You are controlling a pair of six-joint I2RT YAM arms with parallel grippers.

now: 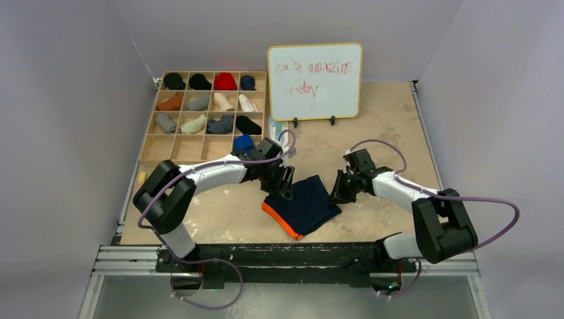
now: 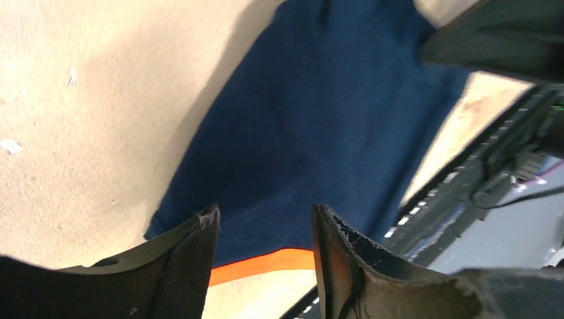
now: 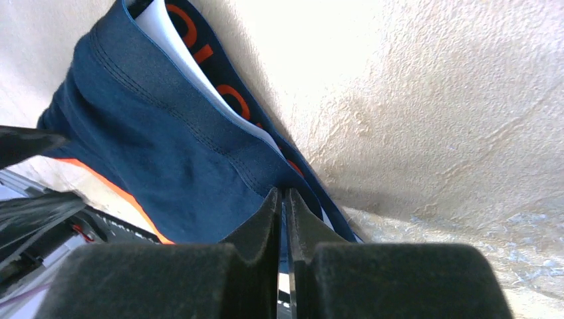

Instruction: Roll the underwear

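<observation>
Navy underwear (image 1: pixel 304 205) with an orange band lies folded flat on the table; in the right wrist view its navy edge (image 3: pixel 166 139) shows a white strip and red lettering. My left gripper (image 1: pixel 282 189) hangs over its upper left part; in the left wrist view its fingers (image 2: pixel 179 266) stand apart over the cloth (image 2: pixel 292 153), nothing visibly between them. My right gripper (image 1: pixel 339 196) is at the cloth's right edge; in the right wrist view its fingertips (image 3: pixel 266 219) are close together over that edge, and whether they pinch fabric I cannot tell.
A wooden compartment box (image 1: pixel 159 151) with rolled garments stands at the back left, beside a whiteboard (image 1: pixel 316 93) on feet. Bare table (image 1: pixel 372 119) lies at the back right and left front. The front table edge runs just below the cloth.
</observation>
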